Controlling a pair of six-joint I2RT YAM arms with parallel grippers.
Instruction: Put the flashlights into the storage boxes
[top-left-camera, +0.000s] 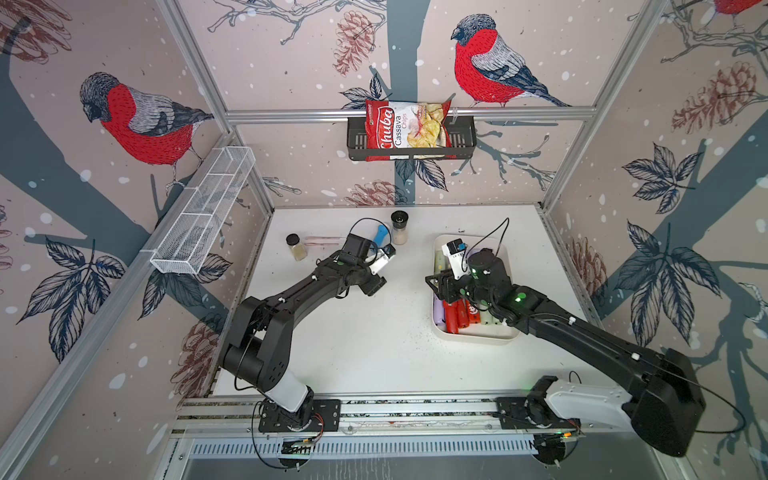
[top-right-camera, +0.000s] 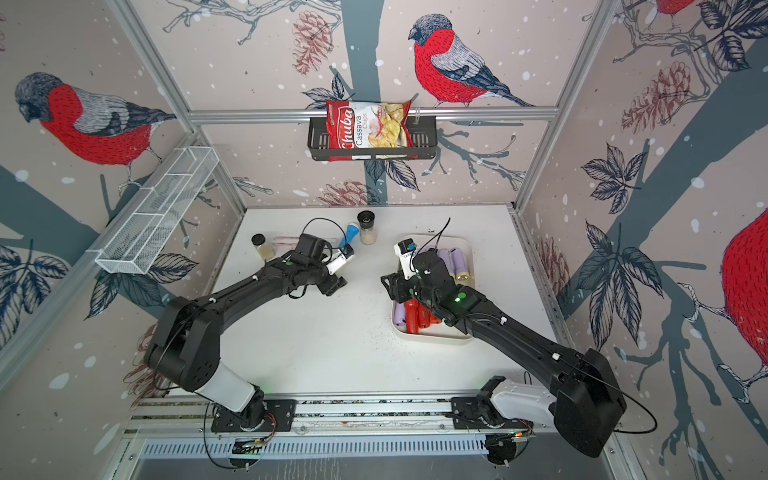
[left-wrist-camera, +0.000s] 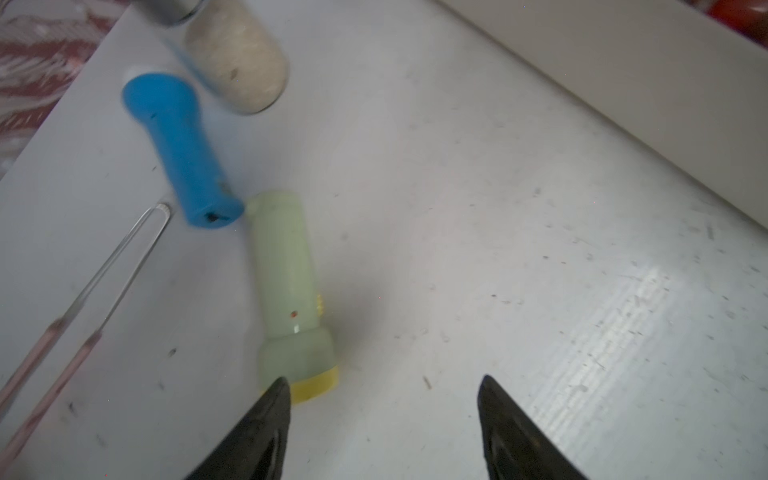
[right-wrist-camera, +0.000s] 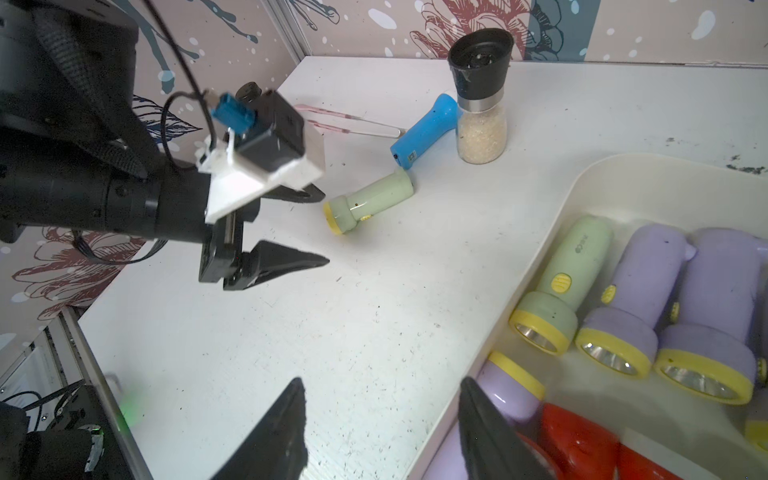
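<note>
A green flashlight (left-wrist-camera: 284, 280) with a yellow rim lies on the table, ahead and left of my left gripper, which is open and empty. Touching or almost touching its tail is a blue flashlight (right-wrist-camera: 425, 130). The white storage box (right-wrist-camera: 512, 328) stands at the right of the table. Inside it, in the right wrist view, a green flashlight (right-wrist-camera: 564, 284) and purple flashlights (right-wrist-camera: 636, 300) lie at the back, with red ones (right-wrist-camera: 580, 440) nearer. My right gripper is open over the box's left wall, nothing between its fingers.
A pepper mill (right-wrist-camera: 481, 104) stands beside the blue flashlight. Pink-handled tongs (right-wrist-camera: 352, 120) and a small dark-lidded jar (top-left-camera: 296, 246) are at the back left. The front of the table is clear. A chip bag (top-left-camera: 408, 125) sits in a wall basket.
</note>
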